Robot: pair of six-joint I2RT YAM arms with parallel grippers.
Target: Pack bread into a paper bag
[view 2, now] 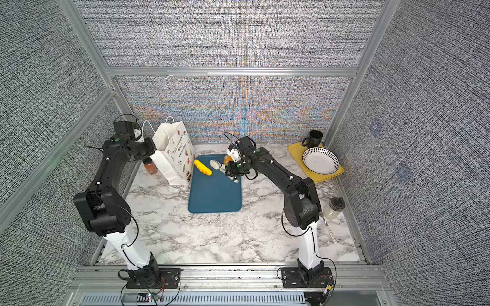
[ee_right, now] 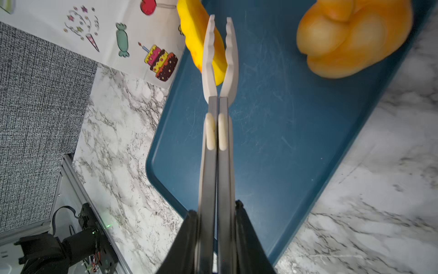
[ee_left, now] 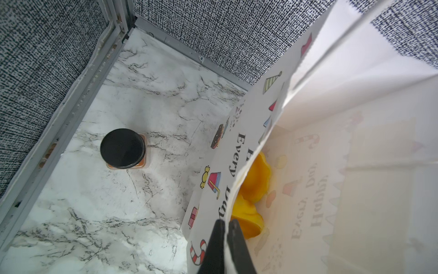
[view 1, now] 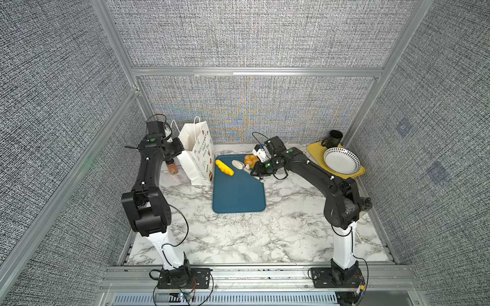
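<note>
On the left stands the white paper bag (view 1: 195,153), its mouth open. My left gripper is shut on the bag's near rim. Inside the bag, yellow bread pieces (ee_left: 248,201) are partly hidden by its wall. My right gripper is shut on grey-and-cream tongs (ee_right: 216,132), whose tips stand slightly apart with nothing visibly clasped. In the right wrist view the tongs overlap a long yellow bread (ee_right: 196,32); contact is unclear. A golden-brown bread (ee_right: 353,34) lies to its right. Both loose breads rest on the blue tray (view 1: 237,196).
A brown jar with a black lid (ee_left: 122,148) stands beside the bag. At the back right a yellow board (view 2: 295,153) carries a patterned bowl (view 2: 320,160) and a black mug (view 2: 312,138). A shaker (view 2: 334,208) stands at the right; the front table is clear.
</note>
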